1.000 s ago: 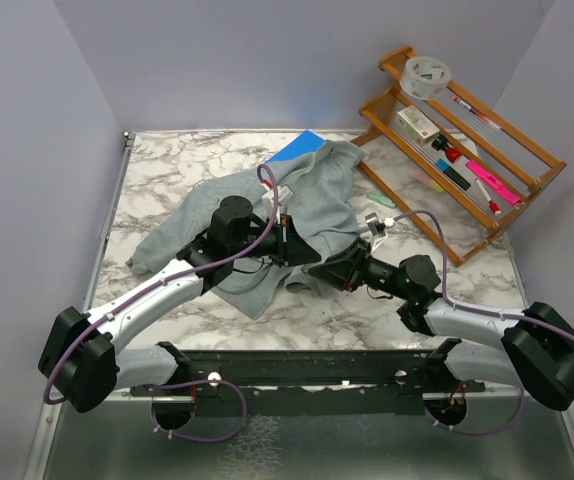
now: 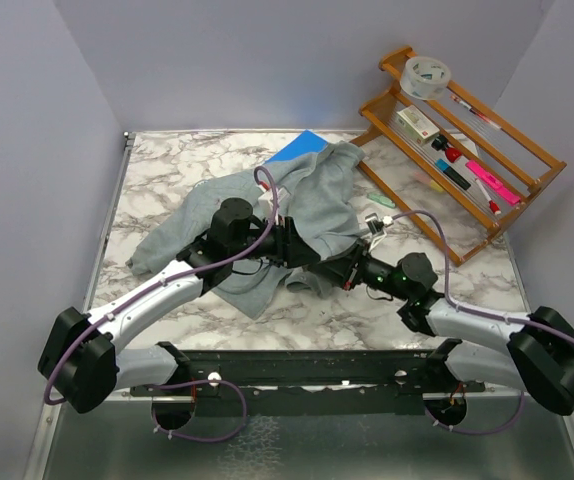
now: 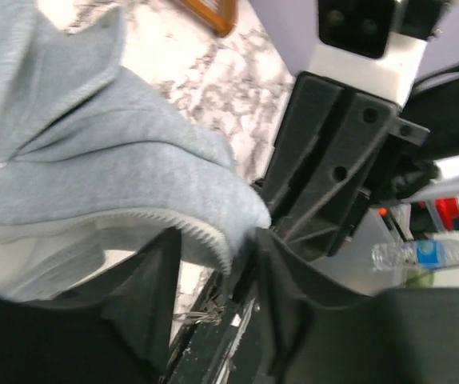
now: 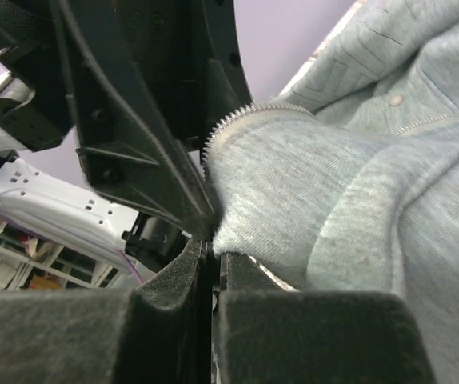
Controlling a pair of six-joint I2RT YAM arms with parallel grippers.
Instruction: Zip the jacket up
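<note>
The grey jacket [image 2: 197,220] lies crumpled in the middle of the table, under both arms. Its zipper edge is lifted between the grippers, and shows as teeth along a fold [image 4: 253,116] in the right wrist view. My right gripper [image 2: 332,272] is shut on the lifted fold near the zipper end. My left gripper [image 2: 297,255] is beside it at the same fold, with dark, blurred fingers part open in the left wrist view; whether the fabric is between them is unclear.
A wooden rack [image 2: 387,100] with tape, markers and small items stands at the back right. A blue sheet [image 2: 297,143] lies under the jacket's far edge. Bare marble table shows on the left and at the front.
The right arm has shifted slightly toward the front right. The left gripper has moved very little, and the jacket looks nearly the same.
</note>
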